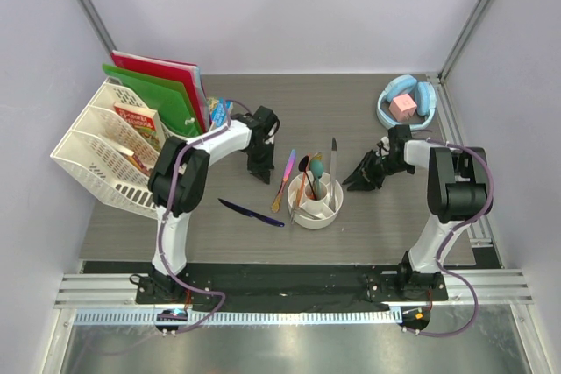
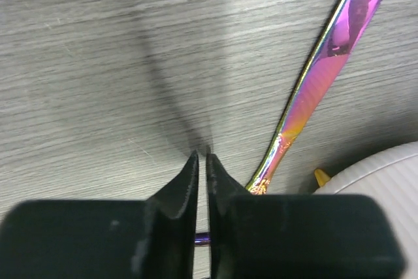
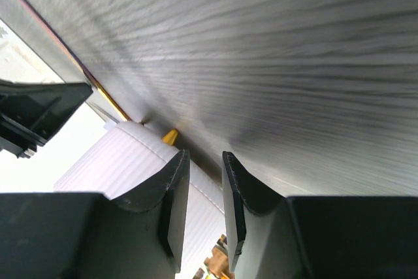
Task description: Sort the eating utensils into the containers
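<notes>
A white divided container (image 1: 313, 219) holds several utensils, among them a teal spoon (image 1: 316, 166) and a tall knife (image 1: 333, 164). On the table just left of it lies a rainbow-coloured knife (image 1: 284, 181), crossing the upper right of the left wrist view. Further left is a dark purple knife (image 1: 252, 213); only a bit of it (image 2: 202, 239) shows behind my left fingers. My left gripper is over bare table left of the rainbow knife, its fingers slightly apart and empty. My right gripper stands open and empty, right of the container.
A white rack (image 1: 110, 155) with books and folders fills the left side. Blue headphones (image 1: 408, 101) around a pink block (image 1: 403, 108) sit at the back right. Bare table lies behind the container.
</notes>
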